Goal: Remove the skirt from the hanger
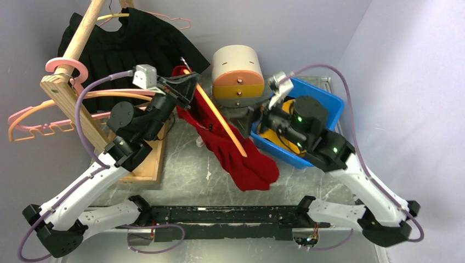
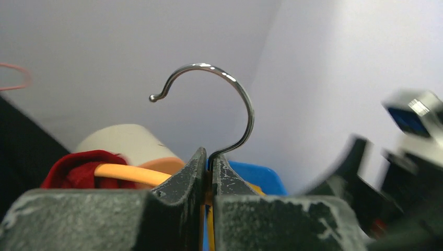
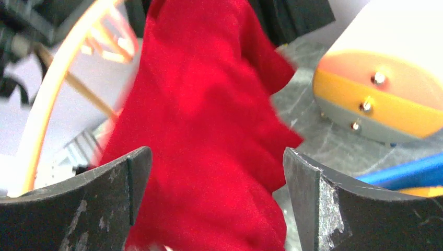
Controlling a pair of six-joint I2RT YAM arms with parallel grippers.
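A red skirt (image 1: 233,152) hangs from an orange hanger (image 1: 221,121) above the table, its lower end swung toward the front right. In the left wrist view my left gripper is shut on the base of the hanger's metal hook (image 2: 248,112). The hanger's free end sticks out in front of the red cloth. My right gripper (image 1: 245,121) is blurred in the top view, close to the skirt's right side. Its two fingers (image 3: 318,204) stand wide apart in the right wrist view, with the red skirt (image 3: 203,130) filling the view beyond them.
A blue bin (image 1: 330,104) with yellow cloth stands at the right. Behind the skirt is a small drawer box (image 1: 237,71). On the left, a wooden rack (image 1: 71,104) carries hangers and a black garment (image 1: 126,46). The front table surface is bare.
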